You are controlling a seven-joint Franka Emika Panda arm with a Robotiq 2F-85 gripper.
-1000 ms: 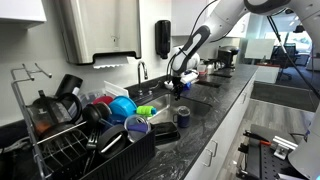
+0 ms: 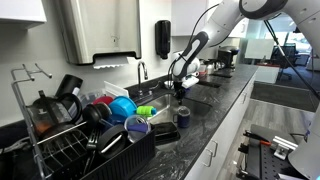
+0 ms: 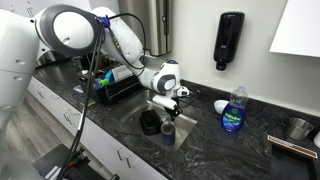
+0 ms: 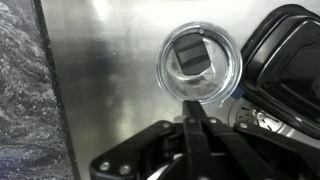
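My gripper points down into the steel sink (image 4: 110, 70) and is shut, with nothing visible between its fingers. Just ahead of the fingertips in the wrist view lies a round clear lid (image 4: 229, 60) with a black slider (image 4: 192, 54). It appears apart from the fingers, though the height between them is hard to judge. Right of the lid sits a black container (image 4: 292, 68), also seen in the sink in exterior view 2 (image 3: 151, 122). The white end of the arm (image 3: 167, 79) hangs over the sink there.
A dark tumbler (image 2: 183, 118) stands in the sink. A dish rack (image 2: 125, 158) full of cups and pans is to one side; a blue soap bottle (image 3: 234, 112) stands on the other. The drain (image 4: 258, 118) is partly covered by the container.
In exterior view 1 the arm's white end and gripper have shifted slightly down, towards the tumbler. The counter objects look unmoved.
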